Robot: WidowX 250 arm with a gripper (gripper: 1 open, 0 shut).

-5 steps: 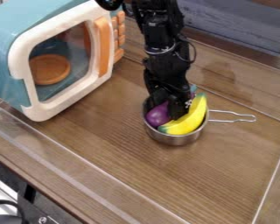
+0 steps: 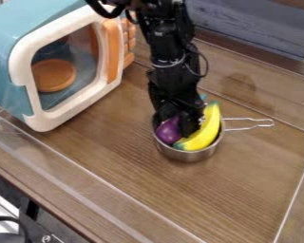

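Observation:
My black gripper point(image 2: 174, 100) reaches down over a steel pot point(image 2: 186, 154) with a wire handle to the right. Inside the pot lie a purple eggplant point(image 2: 170, 131) and a yellow banana point(image 2: 200, 137). The fingertips are at the left and back part of the pot, partly hidden among the dark parts, so what lies between them is unclear.
A light blue and white toy microwave point(image 2: 41, 66) with an orange panel stands at the left. The wooden counter point(image 2: 142, 190) is clear in front and to the right. A grey wooden wall point(image 2: 256, 24) runs behind.
The gripper has shifted slightly left, and the pot with its contents has moved slightly left too.

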